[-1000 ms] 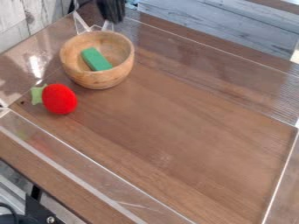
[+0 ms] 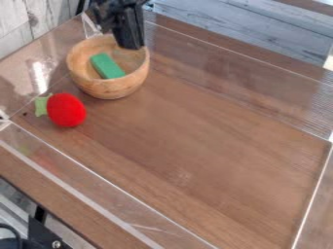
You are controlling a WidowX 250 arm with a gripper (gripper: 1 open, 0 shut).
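Note:
A wooden bowl (image 2: 120,86) sits at the back left of the table, with a green block (image 2: 107,66) lying inside it. Just in front of the bowl, to its left, a red tomato-like object (image 2: 68,112) with a green top rests on the table. My dark gripper (image 2: 125,39) hangs over the back part of the bowl at the top of the view; its fingers are too dark and small to show how they stand.
The wooden tabletop (image 2: 208,156) is clear across the middle and right. Clear edging runs along its sides, and pale plank panels stand behind and at the left.
My gripper has come lower, over the bowl's back rim. The bowl, block and red object look unmoved.

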